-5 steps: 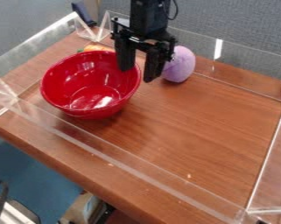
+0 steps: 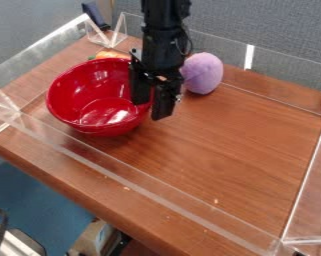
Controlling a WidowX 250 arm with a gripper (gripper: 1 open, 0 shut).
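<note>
The black gripper [image 2: 152, 95] hangs pointing down at the right rim of a red bowl [image 2: 89, 105], close to it or touching it; whether its fingers are open or shut is hard to make out. A purple round object [image 2: 203, 72] sits behind and to the right of the gripper. A small orange-yellow item [image 2: 108, 55] is partly hidden behind the bowl.
The wooden table [image 2: 236, 160] is bare across its right and front. Clear low walls [image 2: 243, 215] run round its edges. A grey partition stands at the back.
The gripper has moved down toward the bowl's right rim. The bowl and purple object show little or no movement.
</note>
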